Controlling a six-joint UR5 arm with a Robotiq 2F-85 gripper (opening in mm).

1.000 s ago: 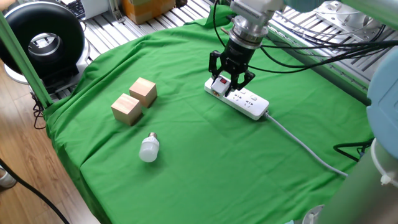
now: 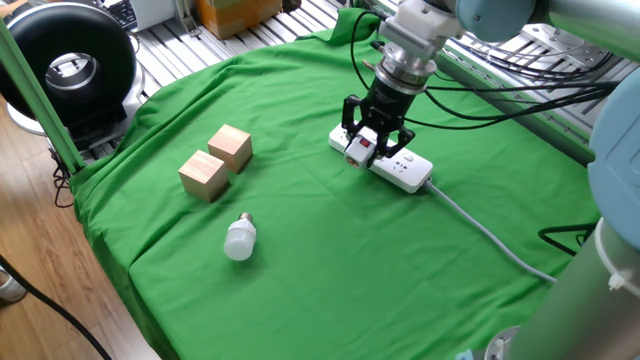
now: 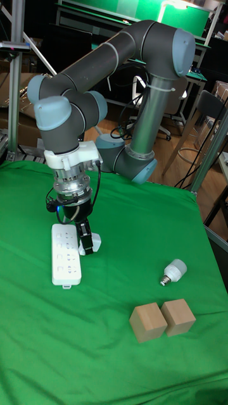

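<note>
A white socket piece with a red switch (image 2: pixel 358 155) is gripped between the black fingers of my gripper (image 2: pixel 364 148). In exterior view 1 it overlaps the near edge of the white power strip (image 2: pixel 405 170). From exterior view 3, the white piece (image 3: pixel 90 243) shows just right of the power strip (image 3: pixel 65 260), partly behind the fingers; whether it touches the strip or cloth I cannot tell. A white light bulb (image 2: pixel 240 240) lies on its side on the green cloth, its metal base pointing away from exterior view 1.
Two wooden blocks (image 2: pixel 204 176) sit close together beyond the bulb. A grey cord (image 2: pixel 485 232) runs from the strip to the right edge. Green cloth between the strip and the bulb is clear.
The gripper and the white socket piece have shifted slightly right and toward the front of exterior view 1. The strip, bulb and blocks stay put.
</note>
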